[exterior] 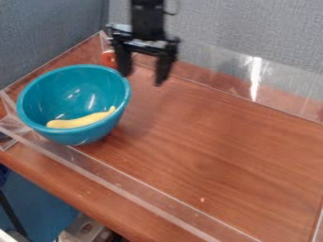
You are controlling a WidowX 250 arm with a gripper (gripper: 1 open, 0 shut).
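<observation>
My black gripper (144,59) hangs at the top centre of the camera view, blurred, its two fingers apart with nothing seen between them. Behind it, at the upper left, a small red and white object (109,58) is partly hidden. A turquoise bowl (101,128) stands on the left of the wooden table, with a yellow banana-like object (78,120) lying inside it.
Clear low walls (286,81) border the wooden table top (221,165). The middle and right of the table are bare. A grey textured backdrop stands behind.
</observation>
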